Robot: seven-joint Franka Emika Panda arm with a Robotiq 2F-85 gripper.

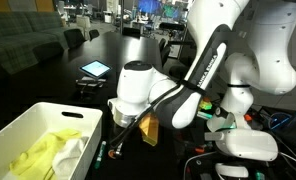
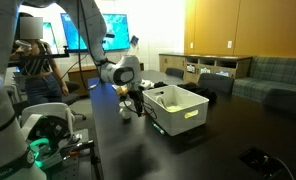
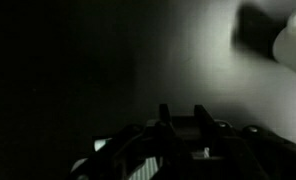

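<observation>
In the wrist view two dark fingertips of my gripper stand side by side at the bottom, over a dark tabletop. It is too dark there to make out anything between them. Part of a rounded white object (image 3: 294, 45) shows at the upper right, apart from the fingers. A white open box (image 1: 50, 106) holds yellow cloth (image 1: 38, 156) and white cloth (image 1: 70, 155); from the other side the box (image 2: 183, 119) appears on the dark table. My white arm (image 1: 244, 145) stands at the right.
My white arm stands close beside the box, near a yellow-orange item (image 1: 149, 128). Beside the box lies a small teal item (image 1: 99, 152). A tablet-like thing (image 1: 95, 69) rests further back. The dark table (image 2: 218, 155) in front of the box is largely clear.
</observation>
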